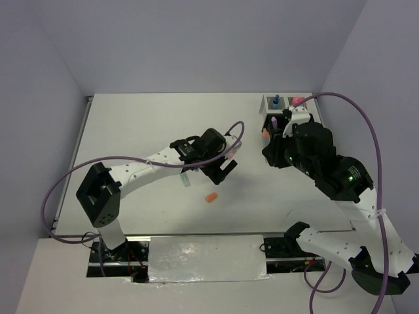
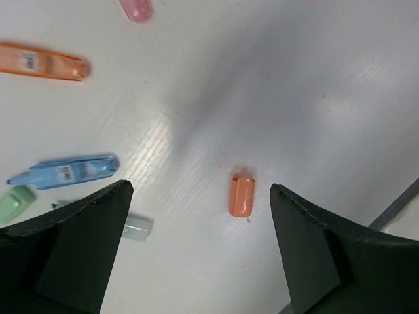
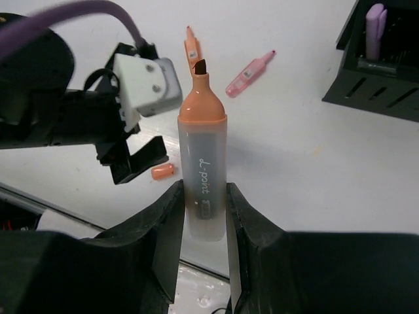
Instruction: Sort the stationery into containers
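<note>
My right gripper is shut on an uncapped orange marker (image 3: 203, 163) held upright, beside the black container (image 1: 277, 120) in the top view. My left gripper is open above the table, with nothing between its fingers. Below it in the left wrist view lie a short orange piece (image 2: 241, 196), a blue marker (image 2: 72, 172), an orange marker (image 2: 40, 60), a pink item (image 2: 135, 8), a green piece (image 2: 12, 204) and a pale grey piece (image 2: 136, 228).
The organizer at the back right holds a blue item (image 1: 275, 100), a pink item (image 1: 297, 101) and a purple marker (image 3: 372, 33). The table's left and back areas (image 1: 137, 118) are clear.
</note>
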